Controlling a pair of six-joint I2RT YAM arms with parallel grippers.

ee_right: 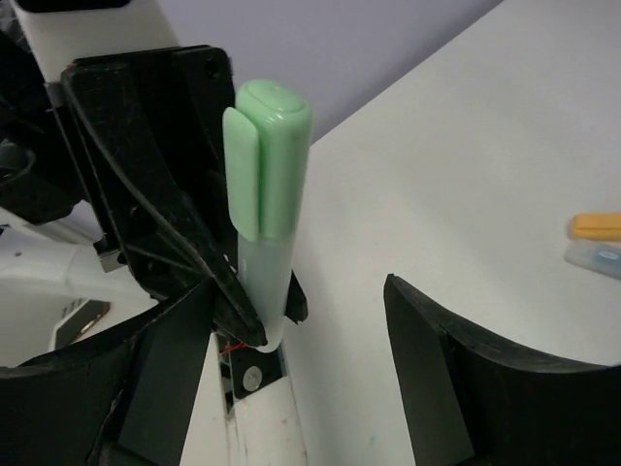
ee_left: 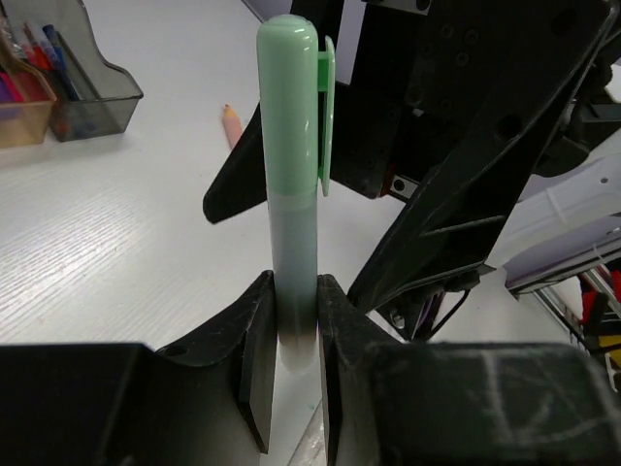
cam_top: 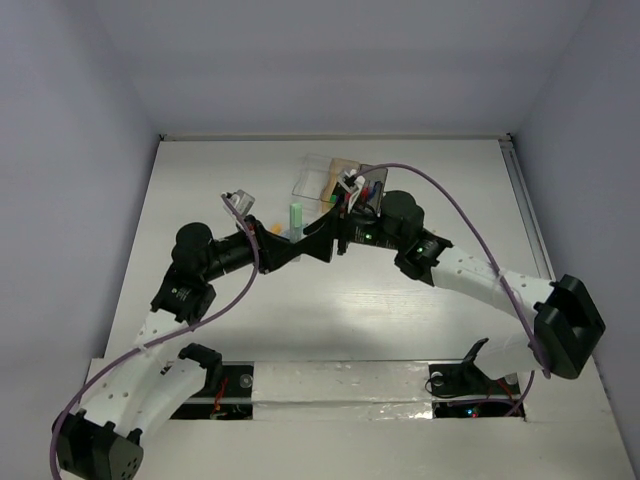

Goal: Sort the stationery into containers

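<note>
A marker with a mint-green cap (ee_left: 291, 107) and a pale barrel stands upright, with my left gripper shut on its lower barrel. In the top view the marker's green end (cam_top: 296, 214) shows above the spot where both grippers meet. My right gripper is part open. In the right wrist view the marker lies within the gap of its fingers, nearer the left one, without visible clamping. The containers at the back are a clear compartment (cam_top: 312, 176), a tan one (ee_left: 27, 128) and a grey one (ee_left: 105, 115) holding pens; my right arm partly covers them.
A pink-orange pencil (ee_left: 231, 124) lies on the table behind my right gripper. A yellow item (ee_right: 596, 225) and a bluish-grey one (ee_right: 594, 257) lie at the right edge of the right wrist view. The table's front middle is clear.
</note>
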